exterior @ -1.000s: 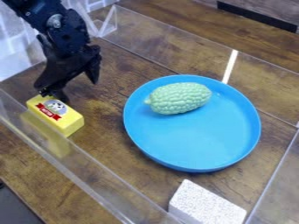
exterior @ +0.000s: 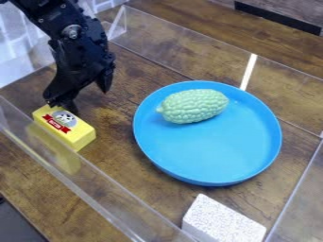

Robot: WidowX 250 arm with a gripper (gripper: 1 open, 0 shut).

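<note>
The black gripper (exterior: pixel 70 93) reaches down from the upper left, its fingertips just above and behind a yellow box (exterior: pixel 68 135) with a red and white label. Whether it is open or shut is hard to make out, and whether it touches the box is unclear.
A blue plate (exterior: pixel 214 151) holds a pale green bitter melon toy (exterior: pixel 192 106) at right. A white speckled block (exterior: pixel 222 221) lies at the bottom right. Clear walls border the wooden surface, which is bare at the top centre.
The gripper's body has shifted slightly right over the last second, staying by the yellow box. The yellow box has also shifted slightly right, while the other objects have not visibly moved.
</note>
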